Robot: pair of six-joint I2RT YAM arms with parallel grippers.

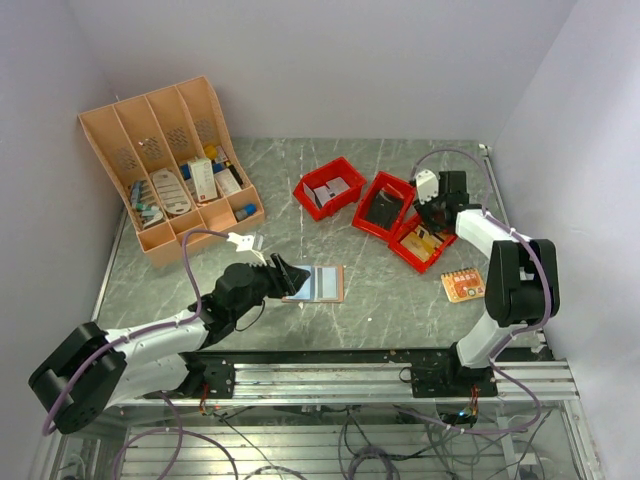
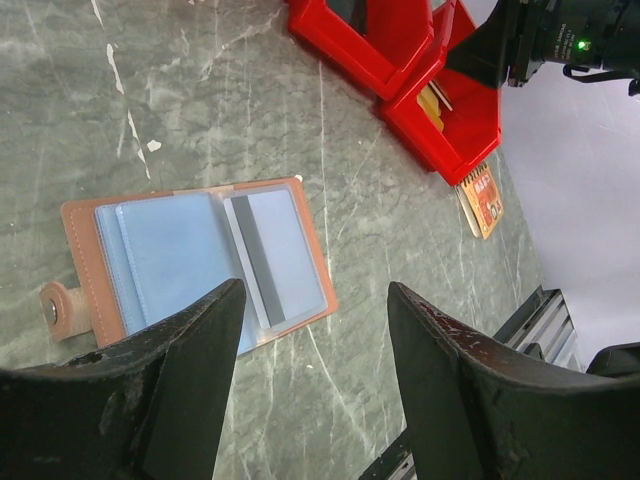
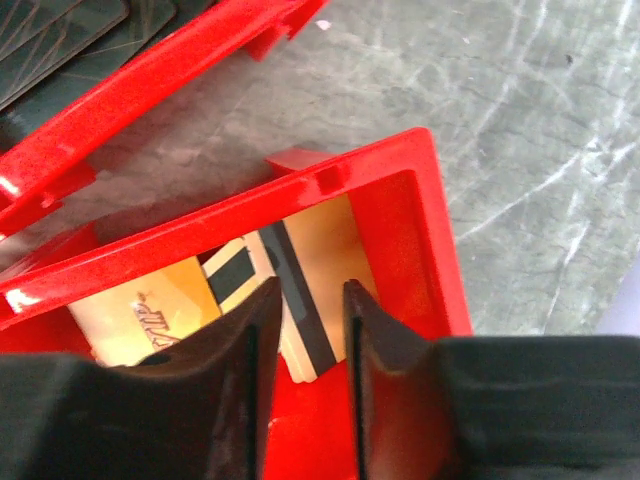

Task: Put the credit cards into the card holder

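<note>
The open card holder [image 2: 170, 260], tan with pale blue and clear sleeves, lies at the table's front centre. My left gripper hangs over its left side, fingers apart and empty. Gold and cream cards with dark stripes [image 3: 308, 290] lie in the front-right red box [image 3: 430, 240]. My right gripper points down over them, fingers part open; whether they touch a card I cannot tell. In the top view the arm partly hides these cards.
Another red box [image 1: 368, 222] with dark cards stands beside it, and a third [image 1: 318, 200] further left. An orange notebook [image 1: 462, 285] lies front right, a compartment organiser [image 1: 110, 130] back left. The middle is clear.
</note>
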